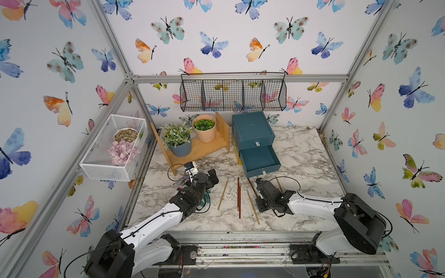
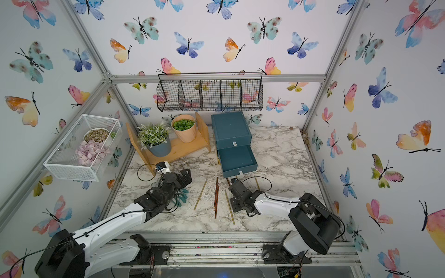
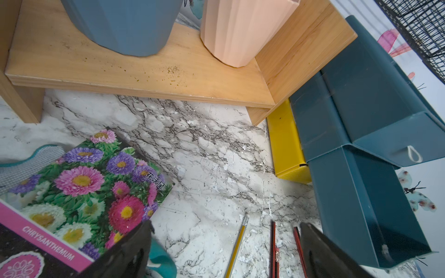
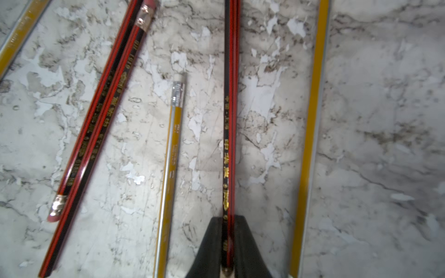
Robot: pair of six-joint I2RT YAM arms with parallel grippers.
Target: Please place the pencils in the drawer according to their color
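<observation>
Red-and-black pencils (image 1: 239, 197) and yellow pencils (image 1: 222, 194) lie on the marble table below the teal drawer unit (image 1: 252, 127), whose lower drawer (image 1: 259, 161) is pulled out and looks empty. In the right wrist view my right gripper is down around the end of a red-and-black pencil pair (image 4: 230, 139); whether it grips them cannot be told. A yellow pencil (image 4: 309, 139) lies to one side, and more pencils to the other. My left gripper stands open over the table at left, with nothing between its fingers.
A wooden shelf (image 3: 139, 88) with two potted plants, a flowered packet (image 3: 81, 185) and a yellow box (image 3: 285, 143) surround the left gripper. A wire basket (image 1: 233, 92) hangs on the back wall. The table right of the drawer is clear.
</observation>
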